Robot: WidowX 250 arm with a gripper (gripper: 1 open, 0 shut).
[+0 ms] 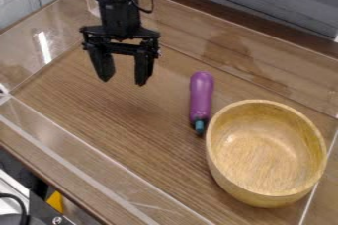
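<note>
My gripper (123, 69) hangs in the upper left of the camera view over bare wood, open, its two black fingers spread. A purple eggplant-like object (201, 96) with a teal tip lies upright in the image, right of and a little below the gripper, apart from it. A large pale yellow bowl (266, 189) sits at the lower right, just beyond the teal tip.
The wooden surface (106, 130) is mostly clear in the middle and lower left. A wall borders the top. Black cable and a small yellow item lie at the lower left edge.
</note>
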